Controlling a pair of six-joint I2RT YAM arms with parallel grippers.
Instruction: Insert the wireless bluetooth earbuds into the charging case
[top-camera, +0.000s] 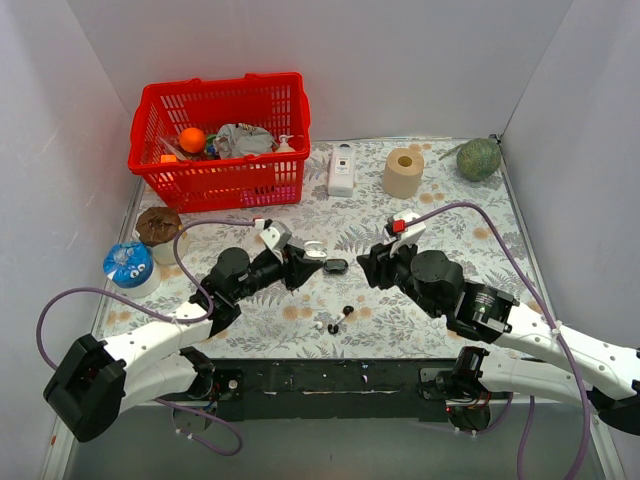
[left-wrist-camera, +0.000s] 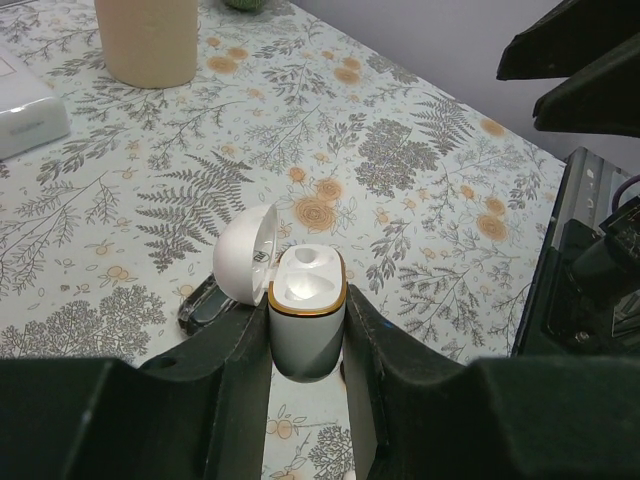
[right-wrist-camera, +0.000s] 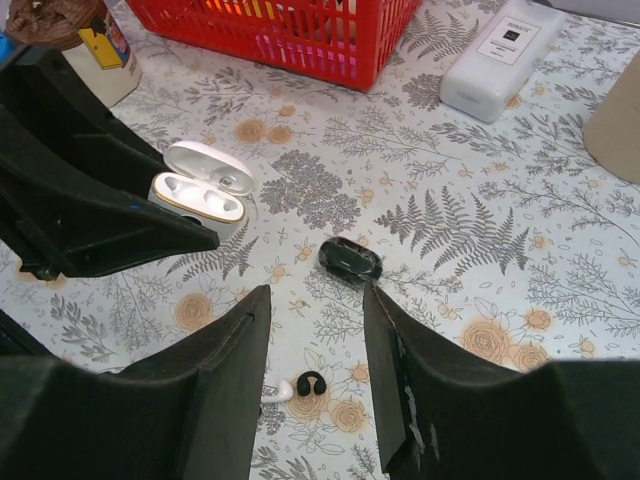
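Observation:
My left gripper is shut on the white charging case (left-wrist-camera: 308, 280). The case's lid stands open, and in the right wrist view its two slots (right-wrist-camera: 197, 197) look empty. My right gripper is open, its fingertips apart with nothing between them, to the right of the case. Small white and black earbud pieces lie near the table's front: a white piece (right-wrist-camera: 282, 391) and a dark piece (right-wrist-camera: 311, 384) in the right wrist view. In the top view a dark-tipped piece (top-camera: 348, 310) shows there too; which pieces belong together I cannot tell.
A small black box (right-wrist-camera: 350, 260) lies on the patterned cloth between the arms. Behind stand a red basket (top-camera: 218, 175), a white box (top-camera: 341, 172), a tan roll (top-camera: 403, 174) and a green round object (top-camera: 479, 158). Two jars (top-camera: 130, 270) are at the left.

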